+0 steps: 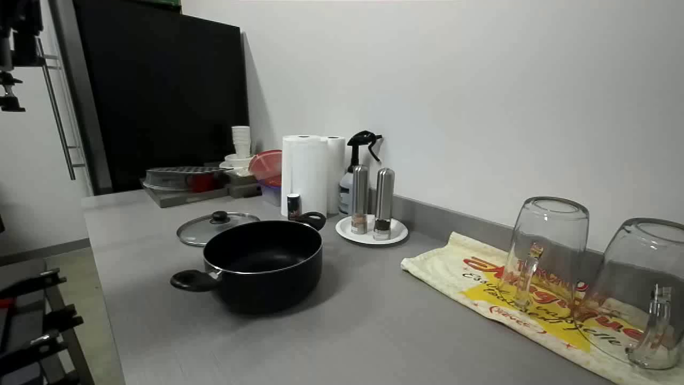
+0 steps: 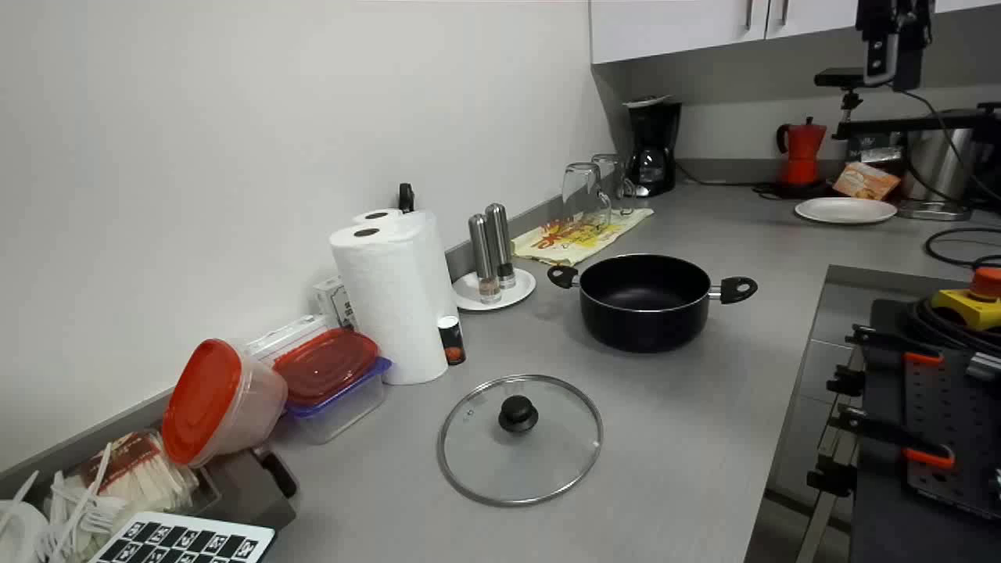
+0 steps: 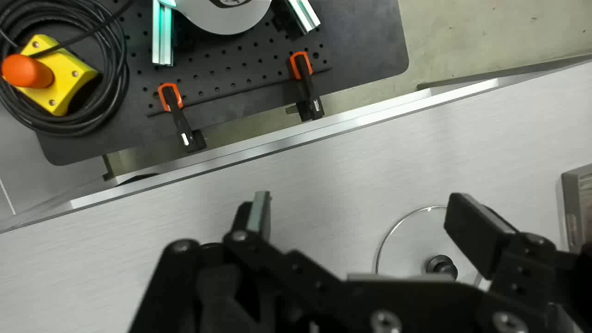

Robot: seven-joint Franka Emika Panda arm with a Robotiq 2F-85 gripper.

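Observation:
High above the counter, my gripper stands open in the wrist view, its fingers wide apart and nothing between them. Part of it also shows at the top right of exterior view 2. A black two-handled pot (image 1: 263,282) rests uncovered on the counter and looks empty inside. Its glass lid (image 2: 480,460), with a black knob, lies flat on the counter beside it, knob up. In the wrist view the lid (image 3: 408,244) is partly covered by my right finger, and the pot is almost wholly hidden behind the gripper.
Salt and pepper mills stand on a white plate (image 2: 521,294) near the wall, by paper towel rolls (image 2: 385,310) and a small shaker (image 2: 451,339). Upturned glass mugs (image 1: 545,224) rest on a yellow-printed cloth (image 1: 442,256). Counter (image 1: 359,340) in front of the pot is bare.

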